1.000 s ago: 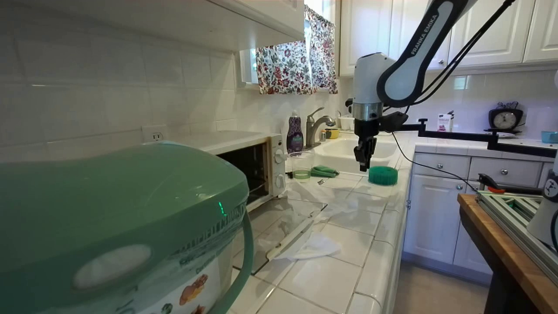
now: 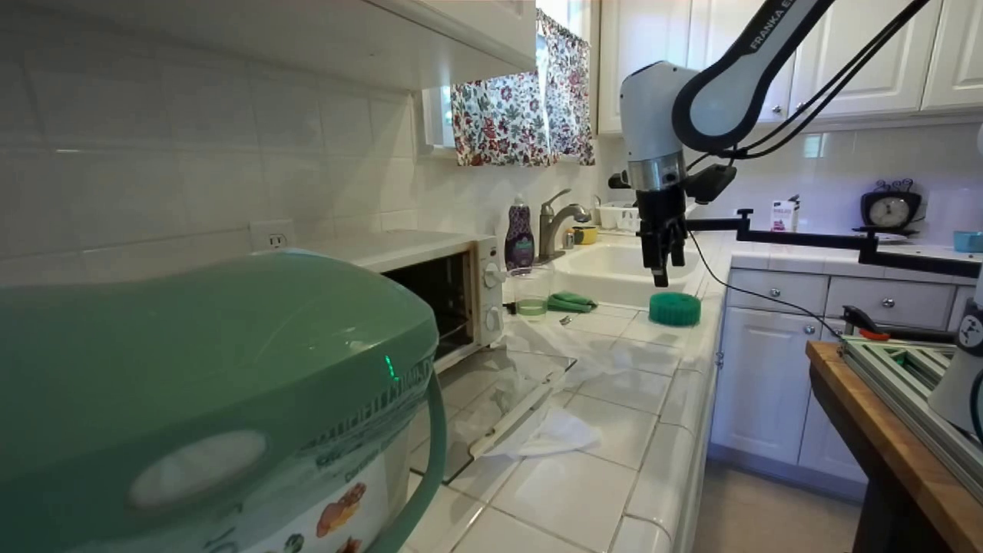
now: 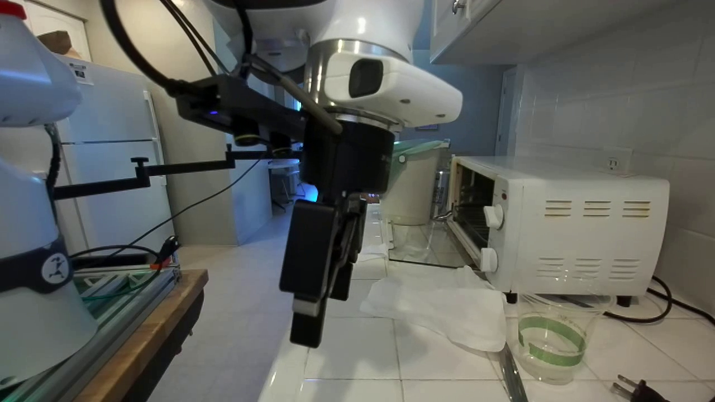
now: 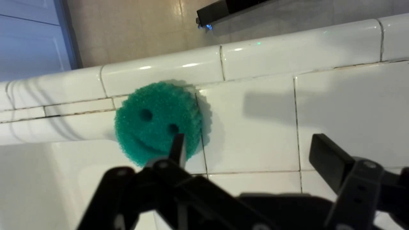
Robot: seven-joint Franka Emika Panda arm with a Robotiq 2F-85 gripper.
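A round green scrubber [image 4: 155,118] with a smiling face lies flat on the white tile counter, partly over the sink's rim and close to the counter's front edge. Exterior view 1 shows the same scrubber [image 2: 674,309] just below my gripper [image 2: 667,273]. From the wrist, my gripper has its fingers wide apart and only bare tile between them; one finger [image 4: 177,149] overlaps the scrubber's lower right edge. In exterior view 2 the gripper [image 3: 322,315] hangs above the counter, and the scrubber does not show there.
The white sink [image 2: 599,263] adjoins the scrubber. A toaster oven [image 3: 583,228] stands with its glass door down, near a crumpled white cloth [image 3: 442,305] and a clear cup [image 3: 551,341]. A green-lidded bin [image 2: 212,369] fills the near left. Tiles along the front are otherwise clear.
My gripper has risen and shifted right in exterior view 1, now more nearly over the scrubber. The scrubber has stayed in place.
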